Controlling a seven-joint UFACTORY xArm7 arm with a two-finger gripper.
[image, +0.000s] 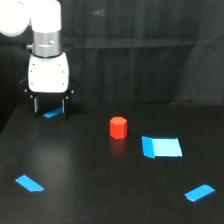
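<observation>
A small red block, hexagonal in outline, stands on the dark table near the middle of the view. My gripper is at the far upper left, well apart from the block and pointing down. Its two dark fingers are spread, and nothing shows held between them. A light-blue square with a darker blue strip at its left side lies flat to the right of the block and a little nearer.
Blue tape pieces mark the table: one at the front left, another at the front right, and a third by my gripper. A dark curtain hangs behind. The surface between the block and my gripper is clear.
</observation>
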